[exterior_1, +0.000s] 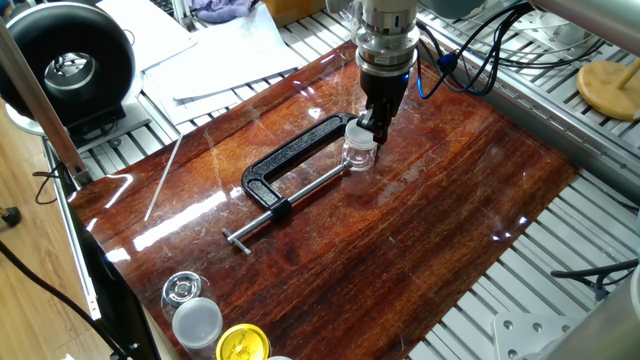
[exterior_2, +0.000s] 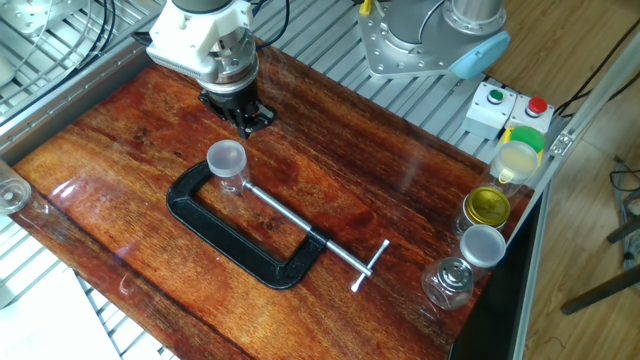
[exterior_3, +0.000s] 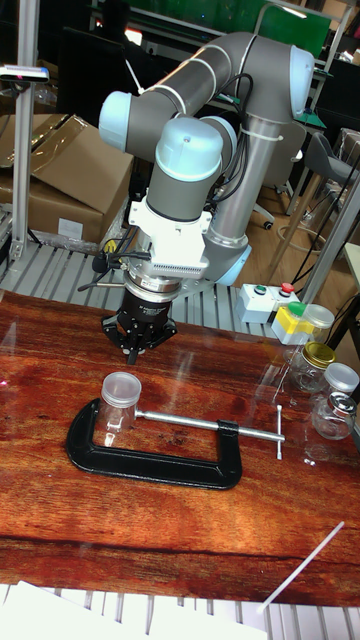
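A clear jar with a frosted white lid stands upright on the wooden board, at one end of a black C-clamp. The clamp lies flat, and the tip of its silver screw meets or nearly meets the jar's side; I cannot tell whether they touch. Behind the jar, my black gripper points down with its tips above the board. Views two and three show a gap between it and the jar, while in exterior view 1 it overlaps the lid's edge. Whether its fingers are apart or together is unclear.
Several jars stand at the board's edge, one with a yellow lid and one with a white lid. A thin white stick lies past the clamp. The board's right part in exterior view 1 is clear.
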